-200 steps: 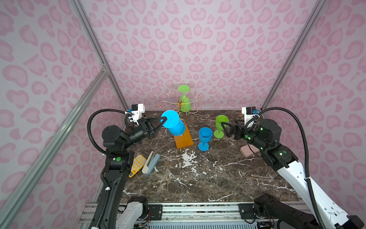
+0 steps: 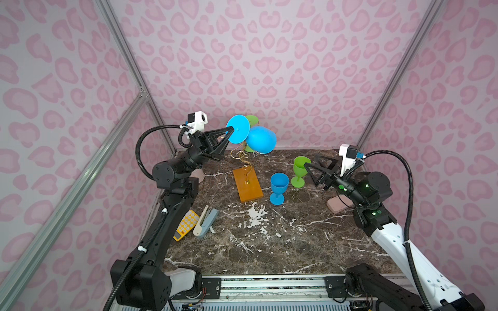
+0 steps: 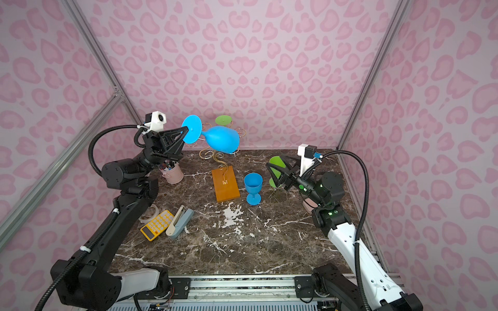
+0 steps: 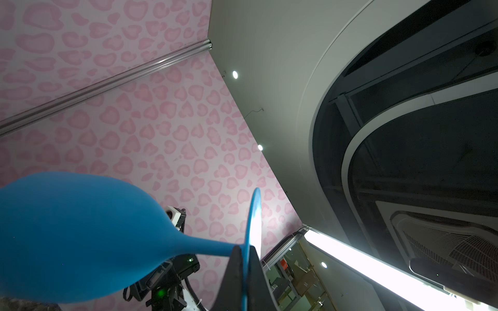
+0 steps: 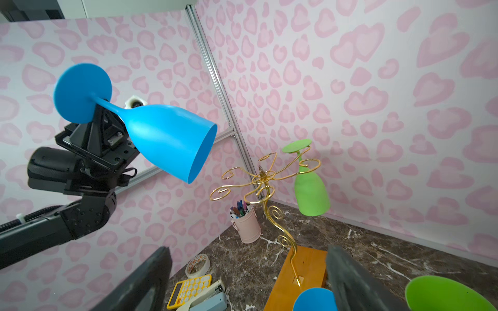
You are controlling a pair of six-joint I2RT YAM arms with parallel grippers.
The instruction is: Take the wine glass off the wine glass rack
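A blue wine glass (image 2: 261, 139) is held sideways in the air by my left gripper (image 2: 228, 130), which is shut on its foot; the wrist view shows the fingertips at the foot disc (image 4: 253, 212). The gold rack (image 5: 282, 228) stands on a wooden board, with a green glass (image 5: 311, 197) hanging inverted at the back. My right gripper (image 3: 275, 170) is open, lower at the right, near an upright green glass (image 2: 301, 164), with nothing seen held.
An upright blue glass (image 2: 278, 184) stands in front of the rack. A calculator (image 3: 157, 224), stapler (image 3: 181, 223) and pen cup (image 5: 246, 228) are at the left, a pink object (image 2: 338, 203) at the right. The front middle of the marble table is clear.
My left gripper has risen with the blue glass, which has tilted further toward horizontal and now lies higher, in front of the rack's top. The right arm has shifted slightly.
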